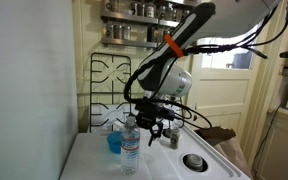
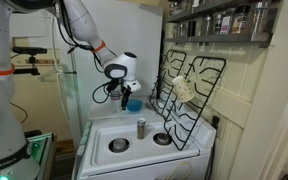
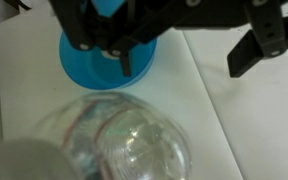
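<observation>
My gripper [image 1: 148, 122] stands open with nothing between its fingers. In exterior view 1 it hangs low over the white counter, just right of a clear water bottle [image 1: 130, 150]. The bottle stands upright with a pale label. Behind it is a blue bowl [image 1: 115, 142]. From the wrist, the blue bowl [image 3: 84, 72] lies beneath the left finger [image 3: 124, 55], which partly covers it. The blurred bottle [image 3: 134, 140] fills the lower left of that view. The right finger [image 3: 259, 48] is over bare white surface.
A small jar [image 1: 174, 138] stands on the stove top to the right, near a round burner [image 1: 193, 161]. A black wire rack [image 2: 194, 95] rises along the wall behind. Shelves of jars hang above. The counter's front left is clear.
</observation>
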